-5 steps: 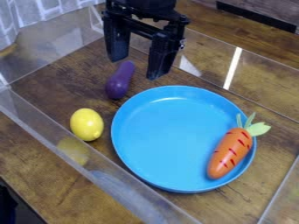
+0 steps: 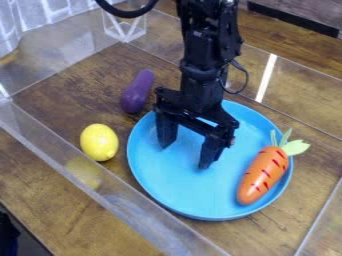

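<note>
The black gripper [image 2: 190, 136] is low over the blue plate [image 2: 187, 193], its two fingers spread apart over the plate's upper middle with nothing visible between them. An orange toy carrot [image 2: 263, 171] with a pale green top lies on the right part of the plate. A purple eggplant [image 2: 135, 93] lies on the wooden surface behind the plate at the left, beside the arm. A yellow lemon [image 2: 99, 142] sits just left of the plate.
Clear plastic walls [image 2: 67, 180] border the wooden table [image 2: 67, 84] along the front left and the back. Bare table shows at the back left and to the right of the plate.
The gripper has moved down and toward the front, from above the area behind the plate to low over the plate. The carrot, lemon and eggplant have not visibly moved.
</note>
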